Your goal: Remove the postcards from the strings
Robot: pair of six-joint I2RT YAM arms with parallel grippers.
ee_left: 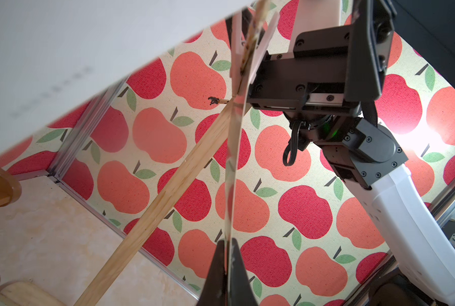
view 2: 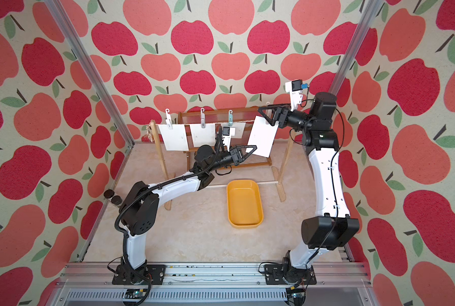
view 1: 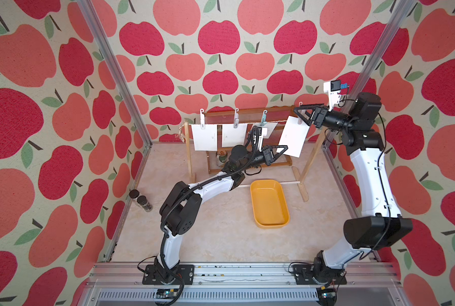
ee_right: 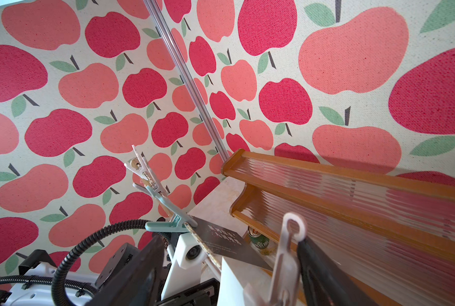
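Note:
White postcards (view 1: 204, 137) hang by pegs from a string between wooden posts. My left gripper (view 1: 281, 151) is at the lower left of the rightmost postcard (view 1: 293, 135); in the left wrist view its fingers are shut, seemingly on that card's thin edge (ee_left: 231, 168). My right gripper (view 2: 265, 113) is up at that card's clothespin (ee_right: 288, 255), which stands between its fingers, part open; whether they touch it cannot be told. Other pegs (view 1: 236, 117) hold the remaining cards along the string to the left.
An orange tray (view 1: 269, 203) lies on the table below. A wooden rack (ee_right: 339, 178) with a can (ee_right: 259, 238) stands behind the string. Two dark jars (view 1: 143, 203) sit at the left; the front table is largely clear.

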